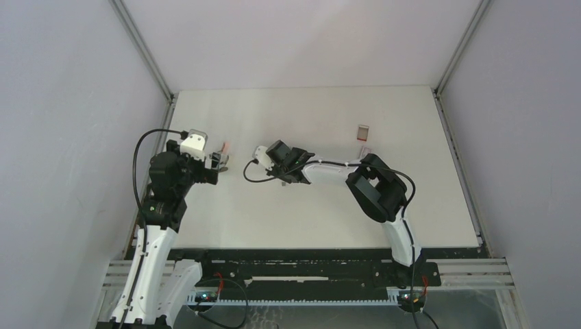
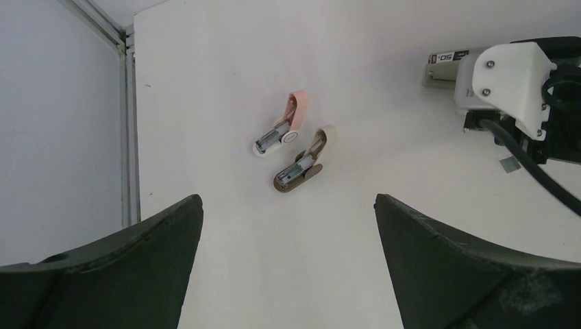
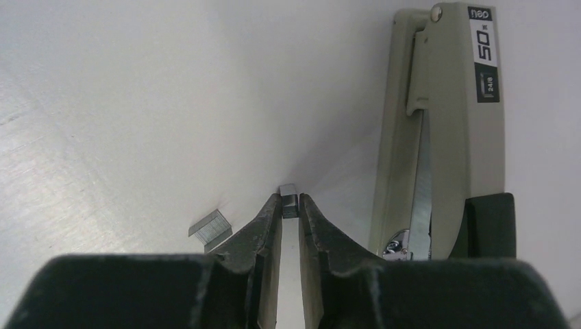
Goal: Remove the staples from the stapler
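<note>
A grey-beige stapler marked 50 [image 3: 466, 137] lies on the right of the right wrist view, its metal channel visible along the slot. Beside it my right gripper is shut on a small staple strip [image 3: 290, 195], low over the table. A grey staple strip [image 3: 211, 226] lies on the table to its left. My left gripper hangs open at the table's left side, nothing between its fingers.
Two small staplers, a pink one [image 2: 294, 110] and a beige one [image 2: 298, 171], lie at the table's left. A small box [image 1: 363, 132] and another item lie at the right. The table's front is clear.
</note>
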